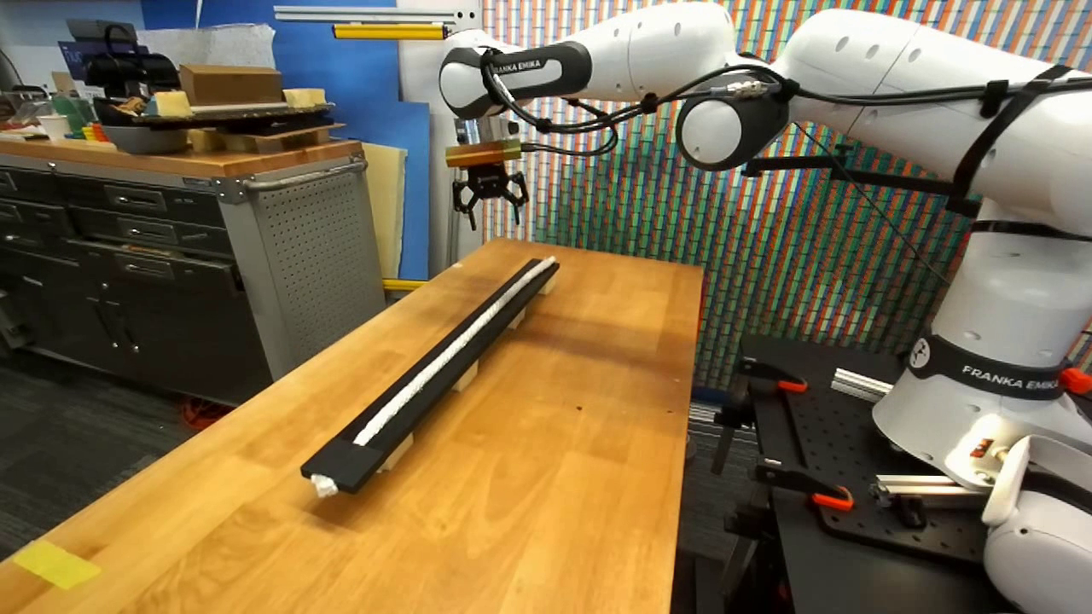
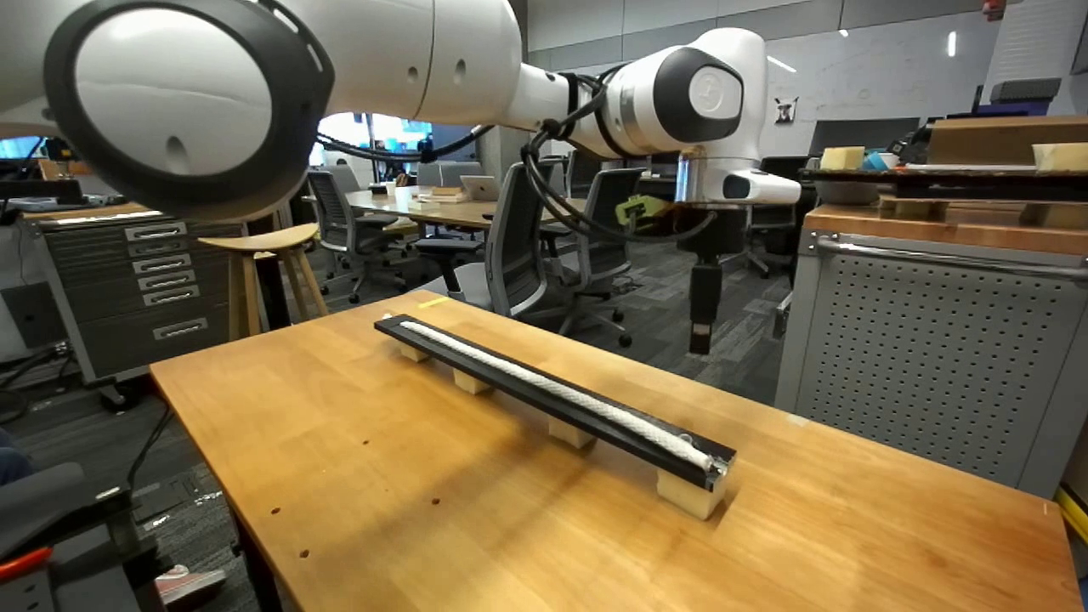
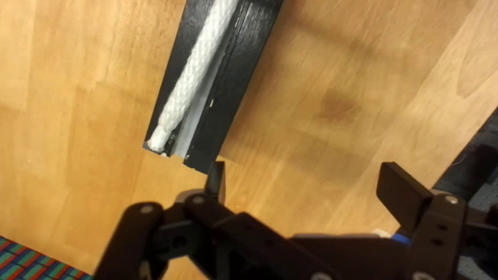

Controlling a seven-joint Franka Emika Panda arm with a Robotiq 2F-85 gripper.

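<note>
A white braided rope (image 1: 450, 351) runs lengthwise along a long black channel (image 1: 353, 466) on the wooden table. In the wrist view the rope (image 3: 192, 70) lies over the left side of the channel (image 3: 233, 88) at the near end, with a pale strip of the groove bare beside it. The rope's end (image 3: 156, 142) rests by the channel's end edge. Above and apart from the channel, my gripper is open and empty. It hangs high past the table's far left edge in the first exterior view, where the gripper (image 1: 494, 220) points down.
Wooden blocks (image 2: 690, 495) hold the channel up off the table (image 1: 573, 491). Free tabletop lies on both sides of it. A grey tool cabinet (image 1: 307, 240) stands beyond the table's left edge. Yellow tape (image 1: 56, 563) marks the front left.
</note>
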